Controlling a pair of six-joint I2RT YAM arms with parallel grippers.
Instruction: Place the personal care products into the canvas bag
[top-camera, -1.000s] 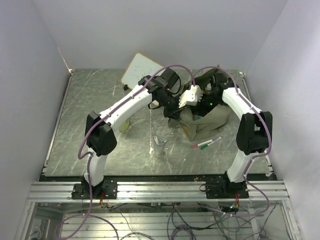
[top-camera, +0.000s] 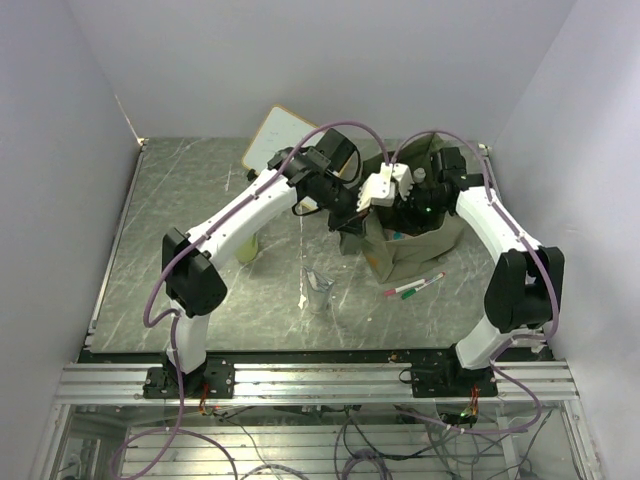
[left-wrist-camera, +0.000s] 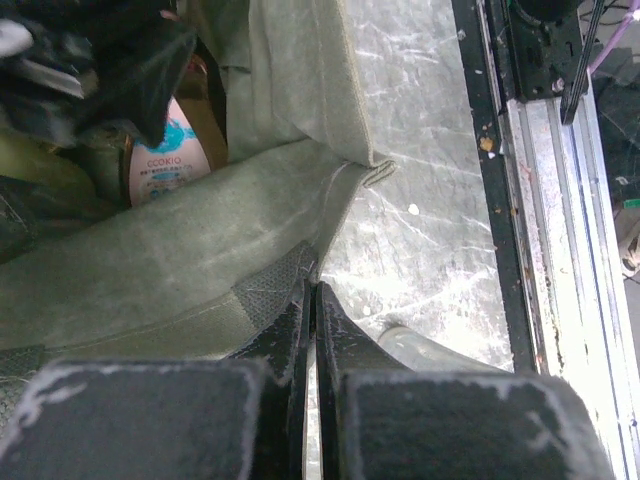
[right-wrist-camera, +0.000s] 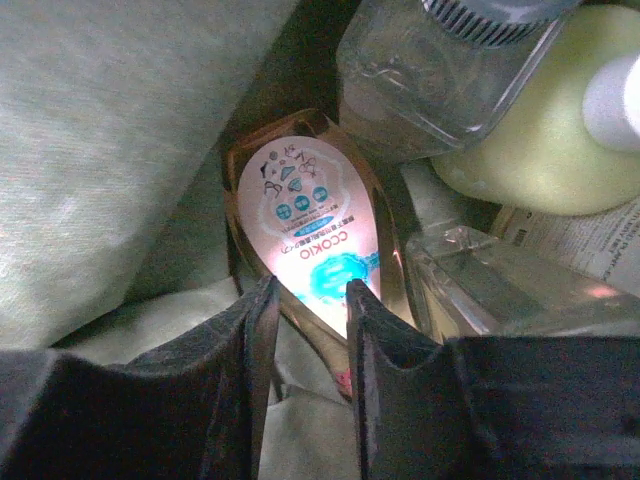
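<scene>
The olive canvas bag (top-camera: 410, 255) stands open at the back right. My left gripper is shut on the bag's rim. My right gripper hangs inside the bag, part open, above a pink-labelled package (right-wrist-camera: 305, 215). Beside that lie a clear bottle (right-wrist-camera: 420, 90), a pale yellow-green bottle (right-wrist-camera: 540, 150) and a clear wrapped item (right-wrist-camera: 500, 280). In the top view both grippers are largely hidden by the arms.
A pale green bottle (top-camera: 246, 250) stands just right of the left arm's elbow, and a silvery pouch (top-camera: 318, 290) at the front middle. Pink and green markers (top-camera: 420, 284) lie before the bag; a white board (top-camera: 277, 133) is at the back.
The right arm has shifted a little rightward, its elbow lower in the top view. The left arm has risen a little.
</scene>
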